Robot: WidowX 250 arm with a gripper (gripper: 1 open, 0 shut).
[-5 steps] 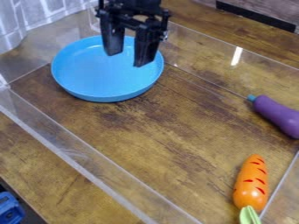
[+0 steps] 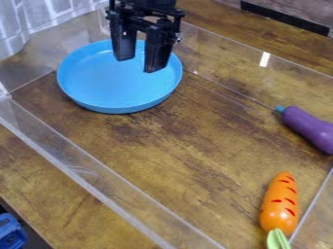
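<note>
My black gripper hangs over a blue plate at the upper left, its two fingers held apart with nothing visible between them. An orange toy carrot with a pale green top lies at the lower right. A purple toy eggplant lies at the right edge, away from the gripper.
The wooden surface is bare in the middle and lower part. Clear plastic walls run along the left and at the lower right. A small blue object shows at the bottom left corner.
My gripper has moved slightly to the left over the plate. The plate, carrot and eggplant have not moved.
</note>
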